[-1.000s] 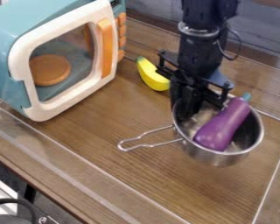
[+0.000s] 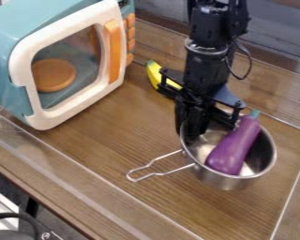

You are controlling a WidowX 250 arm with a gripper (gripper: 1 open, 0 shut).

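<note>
My black gripper [image 2: 190, 122] reaches down at the left rim of a steel pot [image 2: 247, 178], its fingertips low and partly hidden at the rim. It looks shut; whether anything thin is between the fingers is hard to see. A purple eggplant [image 2: 232, 148] rests tilted inside the pot, whose wire handle points left toward the front of the wooden counter [image 2: 102, 159].
A toy microwave [image 2: 34, 84] with its window facing right fills the upper left. A yellow banana [image 2: 156, 77] lies behind the gripper, near the back. The counter's front edge runs along the lower left; bare wood lies left of the pot.
Over the last second the pot with the eggplant has shifted a little and its handle now sits lower in view. My gripper has moved slightly with it at the rim.
</note>
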